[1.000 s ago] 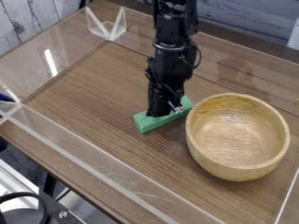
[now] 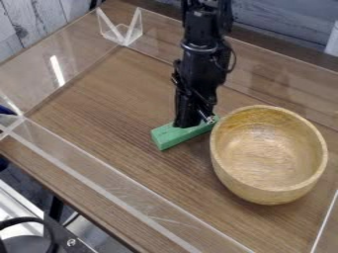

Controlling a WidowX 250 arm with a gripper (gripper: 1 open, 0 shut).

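The black gripper (image 2: 192,117) hangs down from the top centre, its tip just over a flat green block (image 2: 175,135) lying on the wooden table. The gripper looks shut; whether it touches the block is hard to tell. A large tan round bowl (image 2: 267,158) sits directly to the right of the block.
A clear V-shaped plastic object (image 2: 121,30) stands at the back left. Dark cables (image 2: 30,232) lie at the front left corner. The left middle of the table (image 2: 93,119) is clear.
The gripper has shifted very slightly upward. The green block and the bowl look unchanged.
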